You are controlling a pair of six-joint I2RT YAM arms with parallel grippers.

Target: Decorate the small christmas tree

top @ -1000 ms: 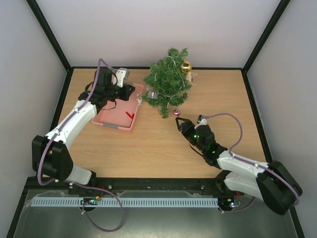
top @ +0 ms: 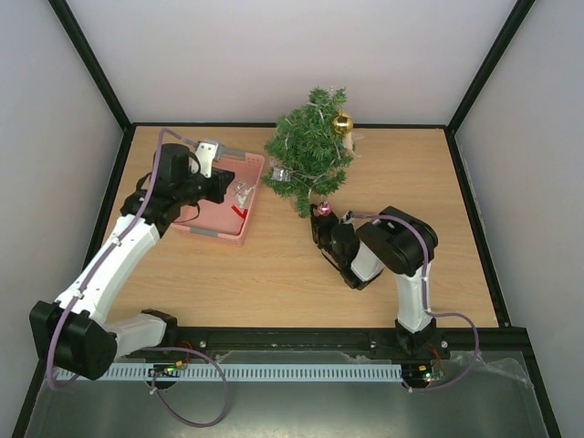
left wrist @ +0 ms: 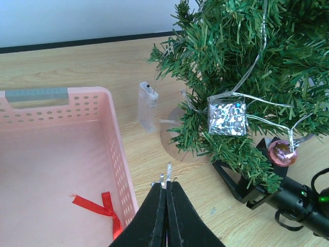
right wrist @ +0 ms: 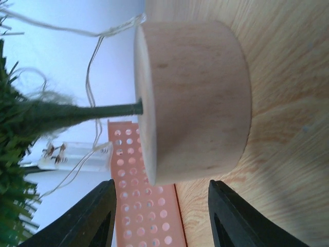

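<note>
The small green tree (top: 308, 146) stands at the back middle on a round wooden base (right wrist: 203, 98). A gold ball (top: 342, 123), a silver box (left wrist: 227, 118) and a pink ball (left wrist: 282, 153) hang on it. My right gripper is low beneath the branches, fingers apart, facing the base with nothing between them. From the left wrist view, its black fingers (left wrist: 241, 188) reach under the front branch, close to the pink ball. My left gripper is shut over the right part of the pink basket (left wrist: 115, 139), a silvery clear ornament hanging from its fingertips.
The basket holds a red ribbon (left wrist: 97, 206). A clear battery box (left wrist: 147, 107) stands beside the tree base. The table's front and right are largely free.
My right gripper has moved left and in under the tree's front branches, its arm folding up. The left arm has moved to the left over the basket.
</note>
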